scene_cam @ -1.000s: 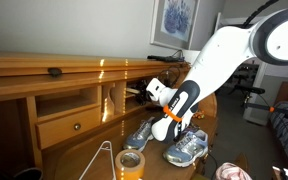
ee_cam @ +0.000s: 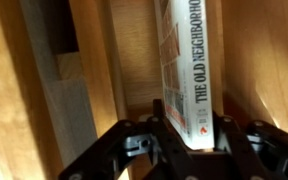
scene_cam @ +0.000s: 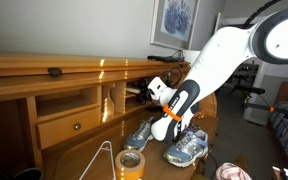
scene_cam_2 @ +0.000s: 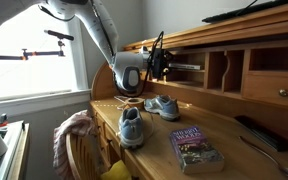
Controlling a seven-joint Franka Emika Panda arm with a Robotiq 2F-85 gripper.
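Note:
A book (ee_cam: pixel 198 75) shows its white spine, lettered "THE OLD NEIGHBORHOOD", and part of its red cover in the wrist view. It stands inside a wooden compartment of the desk hutch. My gripper is at the near end of this book, with a black finger on either side. The fingers stand part way apart; whether they press on the book cannot be made out. In exterior view 2 the gripper (scene_cam_2: pixel 164 62) reaches into the hutch, its fingers small and dark. The arm (scene_cam: pixel 171 105) hides much of that spot in exterior view 1.
Two grey sneakers (scene_cam_2: pixel 131 127) (scene_cam_2: pixel 164 107) stand on the desktop below the arm. Another book (scene_cam_2: pixel 195 148), a roll of tape (scene_cam: pixel 131 163) and a dark case (scene_cam_2: pixel 260 132) lie there too. A compartment wall (ee_cam: pixel 99 60) stands close beside the gripper.
The arm stays at the same hutch compartment, with at most a slight shift at the wrist. Shoes and tape have not moved.

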